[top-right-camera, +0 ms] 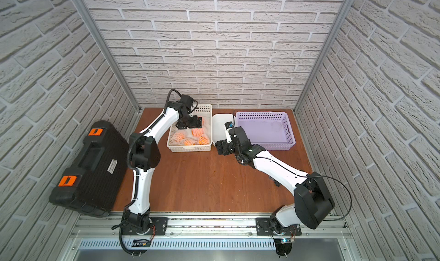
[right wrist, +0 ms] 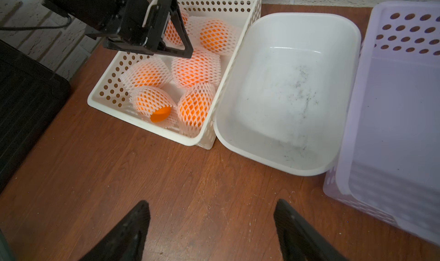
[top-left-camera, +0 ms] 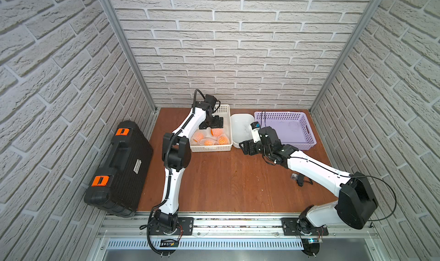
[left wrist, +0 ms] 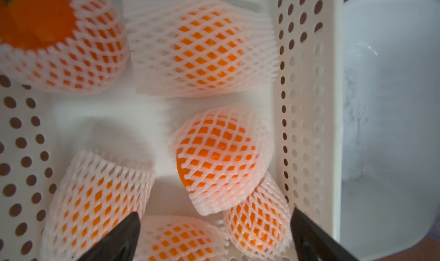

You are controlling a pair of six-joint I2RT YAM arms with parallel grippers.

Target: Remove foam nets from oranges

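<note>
Several oranges in white foam nets lie in the cream basket (top-left-camera: 211, 148). Just below my left gripper, in the left wrist view, are a netted orange (left wrist: 220, 153) in the middle and another netted orange (left wrist: 208, 48) farther back. A third netted orange (left wrist: 41, 23) has its bare top showing. The left gripper is open above the basket, its fingers (left wrist: 116, 238) apart and empty. My right gripper hangs over the bare table in front of the white tub, fingers spread apart with nothing between them.
An empty white tub (right wrist: 288, 91) stands right of the cream basket. Beside it is an empty purple basket (top-right-camera: 265, 146). A black case (top-left-camera: 121, 164) stands at the left. The table's front middle is clear; a small black item (top-left-camera: 300, 179) lies at the right.
</note>
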